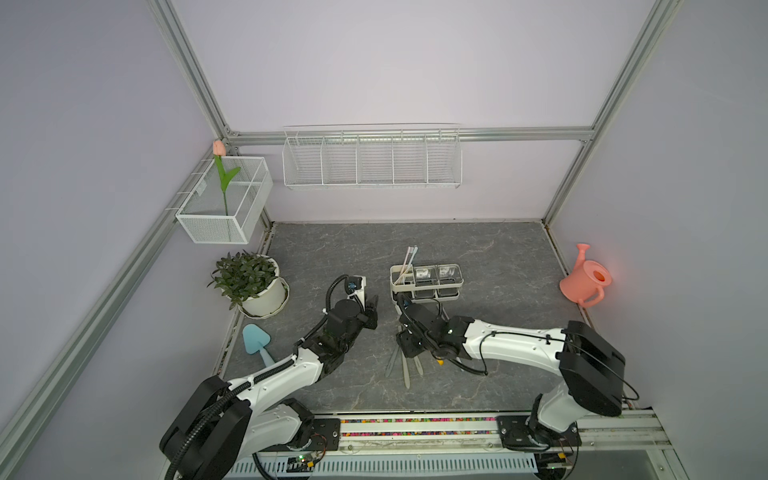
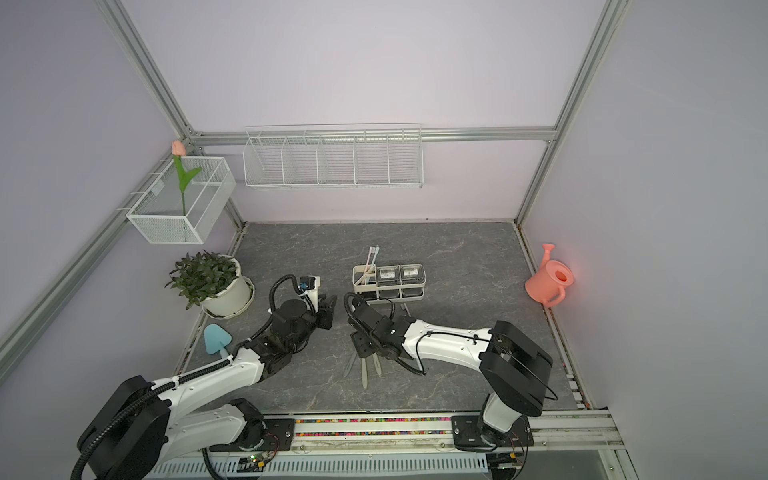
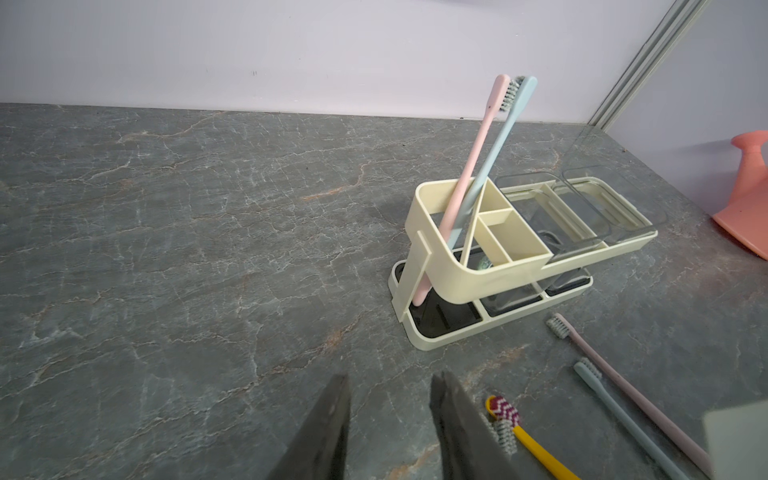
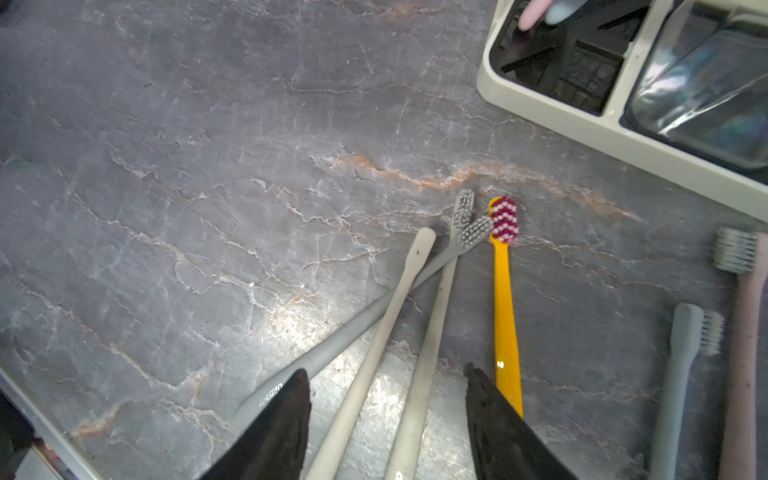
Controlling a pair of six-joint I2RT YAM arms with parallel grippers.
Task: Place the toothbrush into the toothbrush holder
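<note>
A cream toothbrush holder (image 3: pixel 456 284) stands on the counter, with a pink toothbrush (image 3: pixel 472 160) and a light blue toothbrush (image 3: pixel 505 132) leaning in its left section. Several loose brushes lie in front of it: a yellow toothbrush (image 4: pixel 504 320), a grey one (image 4: pixel 344 332), two beige ones crossing or beside it, plus a blue-grey toothbrush (image 4: pixel 676 384) and a pink one to the right. My right gripper hangs above the loose brushes, fingers apart, gripping nothing. Left of the holder, my left gripper is parted and empty.
A potted plant (image 1: pixel 260 292) and a blue trowel (image 1: pixel 256 339) are at the left; a coral watering can (image 1: pixel 586 280) is at the right. Wire baskets (image 1: pixel 372 160) hang on the walls. Behind the holder the counter is clear.
</note>
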